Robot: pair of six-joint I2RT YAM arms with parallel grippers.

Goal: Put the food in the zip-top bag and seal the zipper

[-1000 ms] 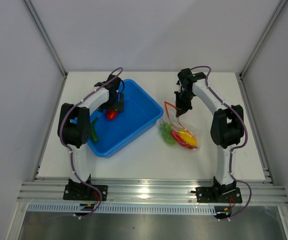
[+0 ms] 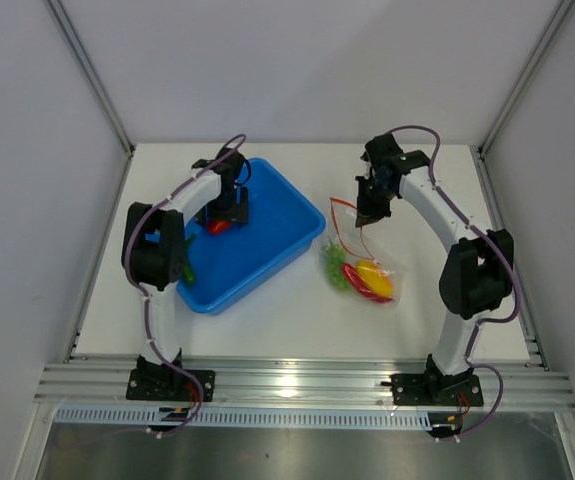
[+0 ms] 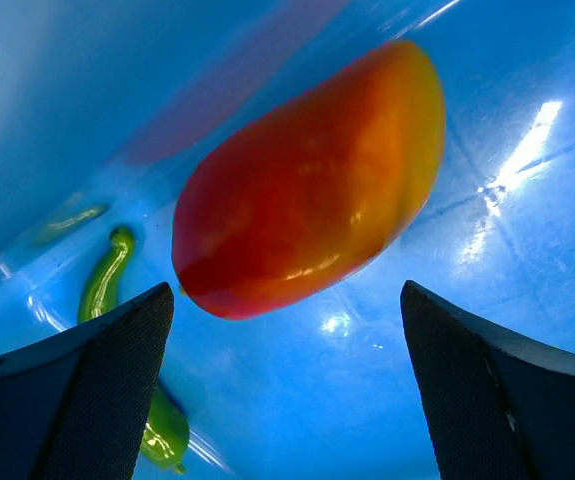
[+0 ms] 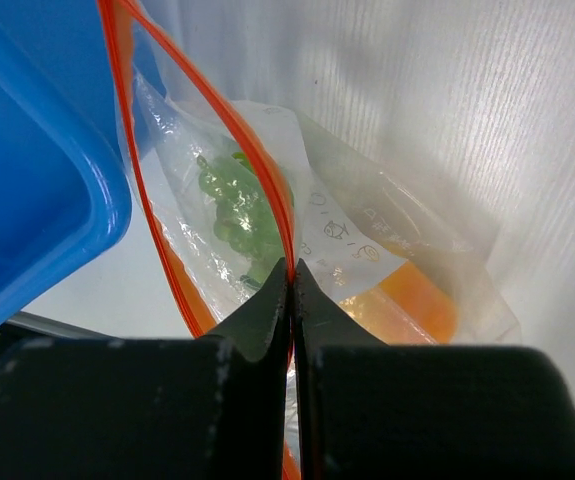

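Note:
A red-orange mango lies in the blue bin, close to its wall. My left gripper stands open just short of it, with the mango framed between the fingertips. Below left in the left wrist view is a green chili pepper. The clear zip bag lies on the table, its orange-edged mouth spread apart. Inside the bag are green grapes, a yellow item and a red item. My right gripper is shut on one orange edge of the bag mouth.
The blue bin fills the left of the table, and its right corner comes close to the bag mouth. Bare table lies in front of both. White walls close in the sides.
The mango has shifted slightly left in the top view. My right arm has moved slightly right, drawing the bag edge along.

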